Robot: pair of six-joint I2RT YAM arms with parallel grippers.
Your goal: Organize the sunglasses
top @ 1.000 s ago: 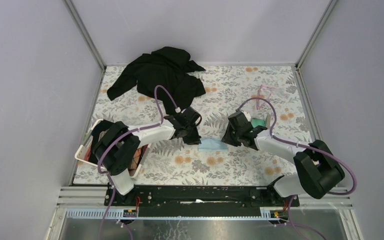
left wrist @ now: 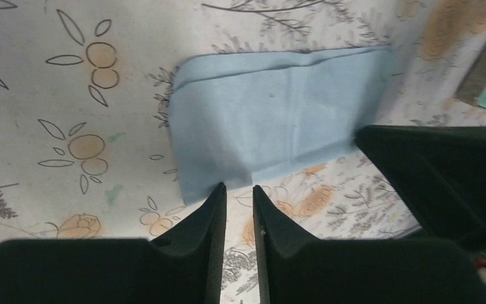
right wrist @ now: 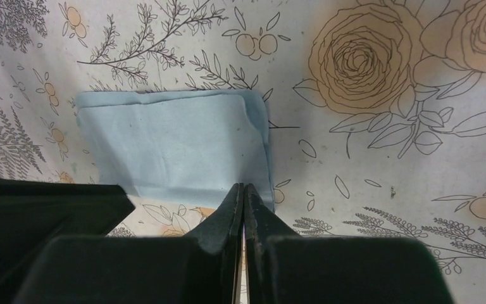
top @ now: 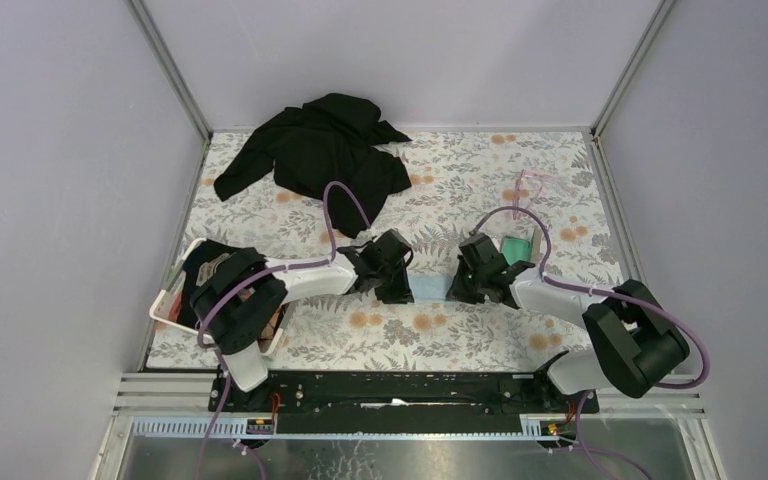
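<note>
A light blue folded cloth (top: 430, 287) (left wrist: 272, 114) (right wrist: 171, 142) lies flat on the floral table between my grippers, with no sunglasses distinguishable on it. My left gripper (top: 397, 298) is at the cloth's left end, fingertips over its near edge, a narrow gap between them, open. My right gripper (top: 460, 295) is at the right end, fingers shut together over the cloth's edge; whether cloth is pinched between them is hard to tell.
A black garment (top: 330, 150) lies at the back left. A white bin (top: 165, 305) with dark items stands at the left. A green object (top: 516, 250) and a pink item (top: 525, 190) are at the right. The table front is clear.
Both grippers have moved slightly toward the front, over the cloth's two ends, since about a second ago, when they stood slightly farther back.
</note>
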